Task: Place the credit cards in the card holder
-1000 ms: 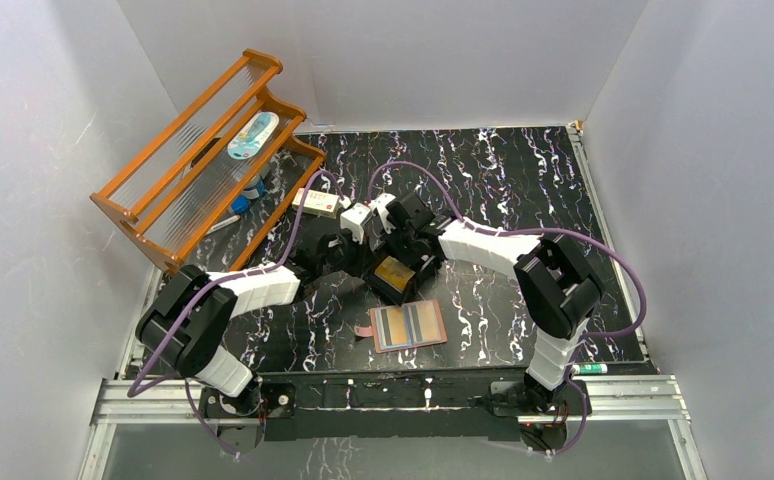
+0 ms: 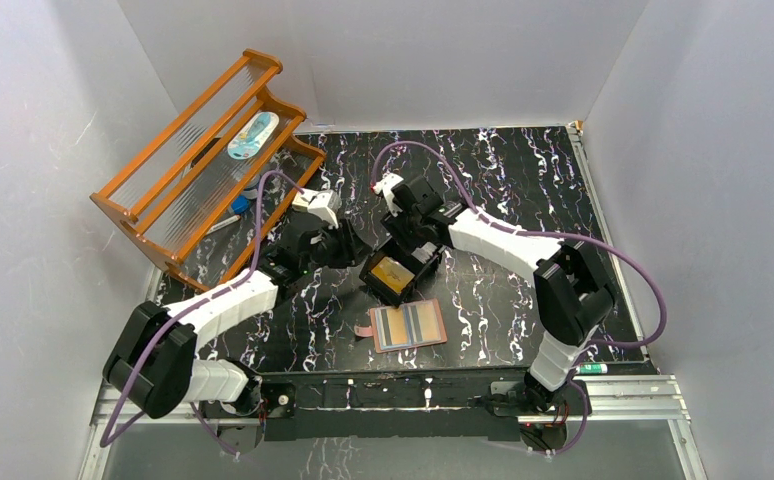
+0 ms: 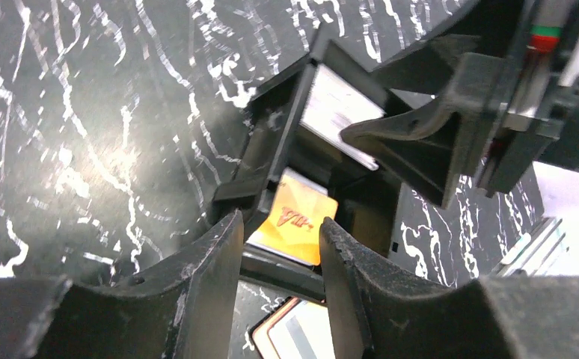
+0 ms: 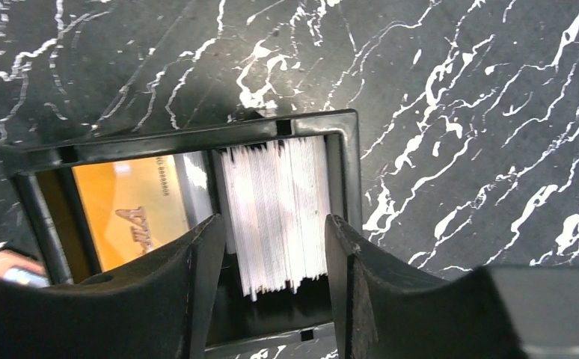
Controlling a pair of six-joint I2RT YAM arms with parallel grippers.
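Note:
A black divided box [image 2: 406, 292] sits mid-table. An orange card [image 3: 294, 217] lies in one compartment; a tight row of white card edges [image 4: 275, 217] fills another. My left gripper stands open at the box's left, nothing between its fingers. Over the white cards hangs my right gripper, also open and empty; its black fingers [image 3: 399, 134] reach over the box in the left wrist view. Spread flat in front of the box is the card holder [image 2: 408, 326], a pink-edged booklet with striped pockets, its corner visible in the left wrist view.
A wooden rack [image 2: 213, 165] with clear panels stands at the back left, a blue-and-white packet [image 2: 253, 135] on it. The left arm partly covers a pale box [image 2: 303, 200]. Dark marble table on the right is clear.
My left gripper has drawn back to the left from the box, and its arm now hides more of the pale box. The right gripper has shifted slightly away toward the back right.

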